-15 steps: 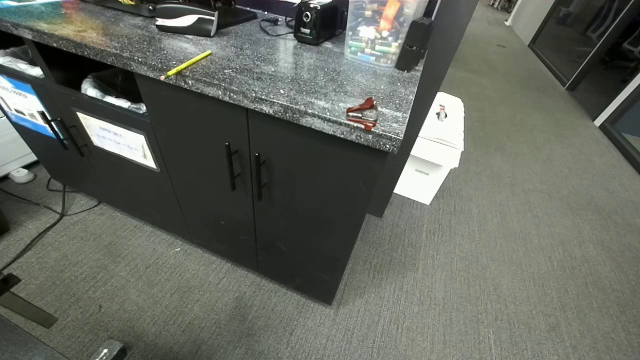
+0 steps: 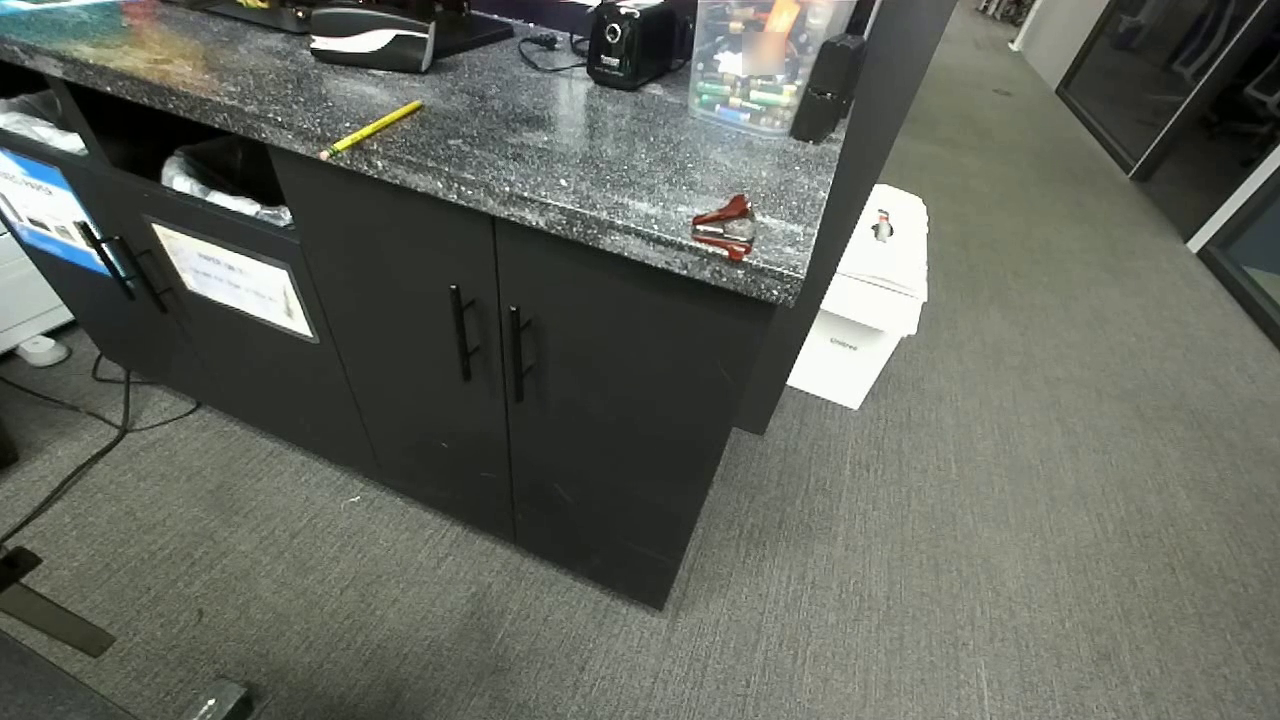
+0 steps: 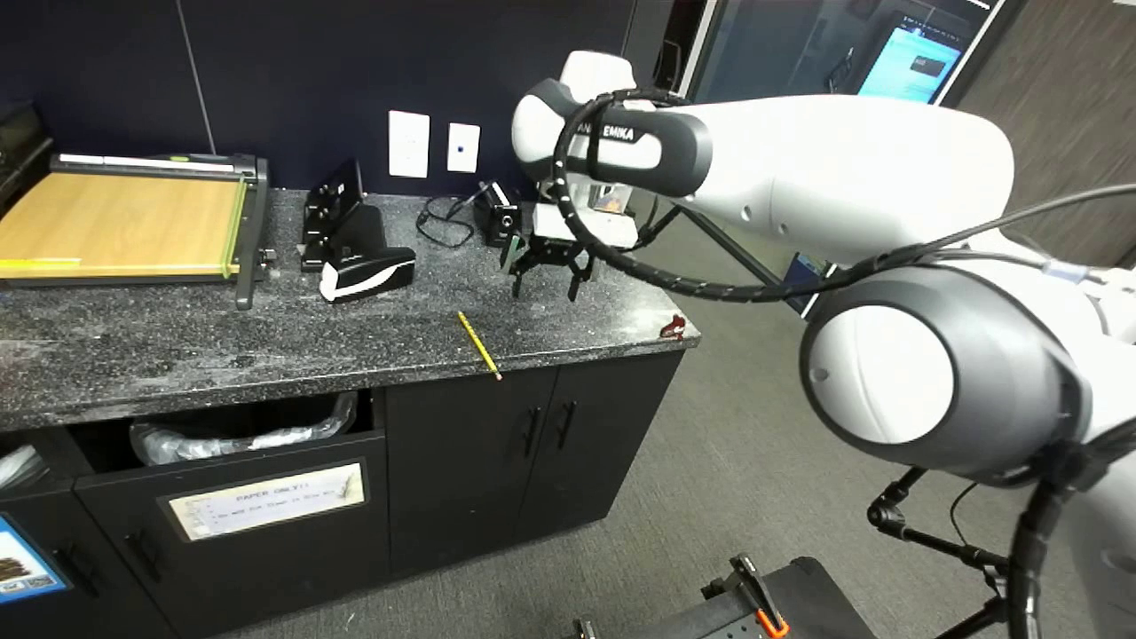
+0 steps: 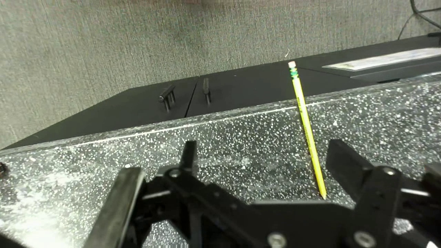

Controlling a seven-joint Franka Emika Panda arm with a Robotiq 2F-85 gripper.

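Observation:
My open gripper (image 3: pixel 545 287) hangs over the counter in exterior view 2, nothing between its fingers. In the wrist view its two dark fingers (image 4: pixel 189 156) stand wide apart. A yellow pencil (image 4: pixel 308 128) lies on the counter, its eraser end past the front edge; there it appears nearer the right-hand finger. Exterior view 2 puts the pencil (image 3: pixel 479 346) in front of the gripper and to its left, apart from it. A red staple remover (image 2: pixel 725 228) rests near the counter's right front corner. Exterior view 1 does not show the gripper.
At the back are a black pencil sharpener (image 2: pixel 630 42), a clear bin of batteries (image 2: pixel 750 60) and a black stapler (image 3: pixel 367 273). A paper cutter (image 3: pixel 128 218) occupies the left. Bare speckled counter (image 3: pixel 607 325) lies between pencil and staple remover.

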